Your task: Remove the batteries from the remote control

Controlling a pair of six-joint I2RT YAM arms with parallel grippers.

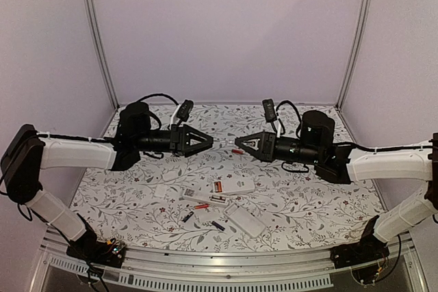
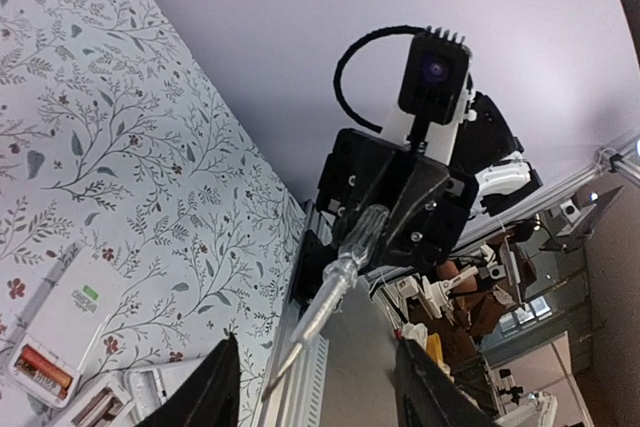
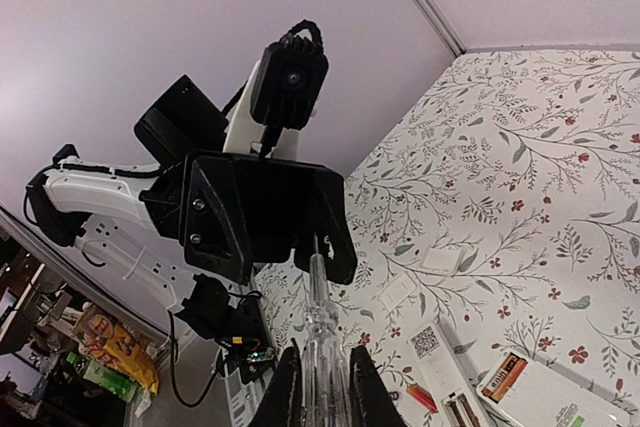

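A clear-handled screwdriver (image 2: 345, 272) hangs in the air between the two arms. My right gripper is shut on its clear handle (image 3: 320, 332). The left gripper stands open, its fingers spread on either side of the thin end, with a gap to each. Below lie white cases: one with a code label and batteries (image 1: 217, 200) in its bay, another (image 1: 236, 187) with an orange-ended battery (image 1: 218, 187). Which of them is the remote control I cannot tell.
A plain white case (image 1: 244, 221) lies nearer the front. Loose small sticks lie about: a red one (image 1: 201, 206), a dark one (image 1: 187, 217), another dark one (image 1: 217, 226), and a red one (image 1: 237, 151) beneath the arms. The table's back and sides are clear.
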